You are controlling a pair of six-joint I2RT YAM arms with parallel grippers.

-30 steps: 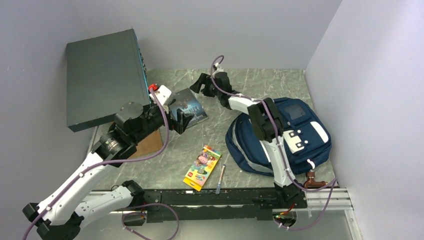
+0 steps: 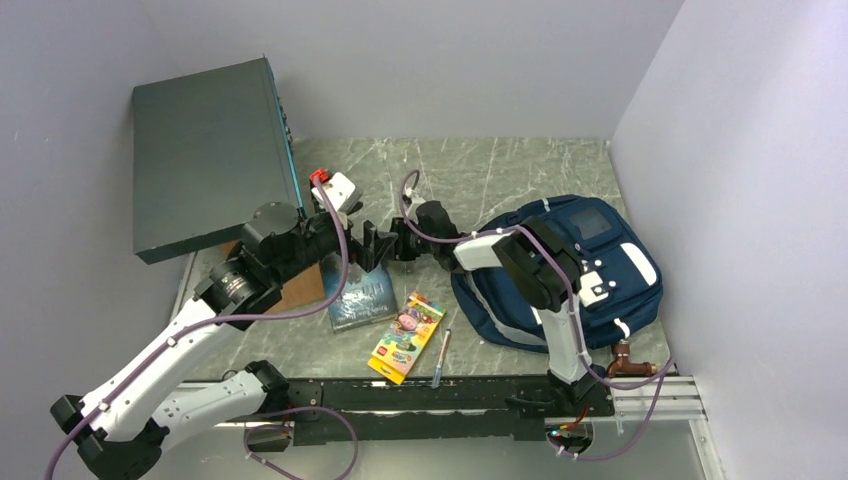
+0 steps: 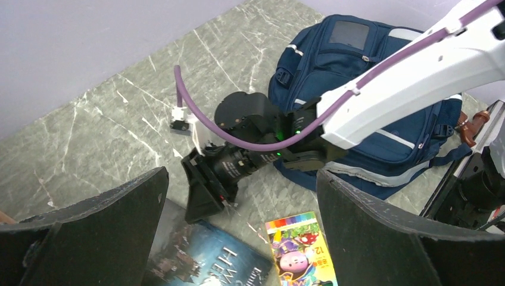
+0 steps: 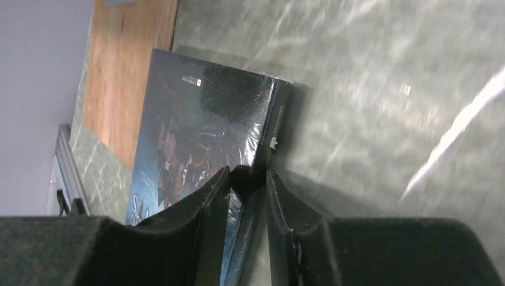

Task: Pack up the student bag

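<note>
A dark book in shiny wrap [image 2: 360, 300] [image 3: 226, 262] [image 4: 196, 119] lies on the marble table. My right gripper [image 2: 400, 240] is shut on the book's near long edge. My left gripper [image 2: 370, 245] stands open above the book, close to the right gripper, nothing between its fingers. A colourful pencil box [image 2: 405, 335] [image 3: 301, 250] lies to the front, with a pen [image 2: 442, 355] beside it. The navy student bag [image 2: 610, 290] [image 3: 345, 71] lies at the right.
A large dark panel [image 2: 210, 150] stands at the back left, over a wooden board [image 4: 116, 71]. The back middle of the table is bare. Walls bound the table at the back and sides.
My right gripper has moved down toward the front and shut on the book, which has shifted toward the front with it. The left gripper has moved slightly.
</note>
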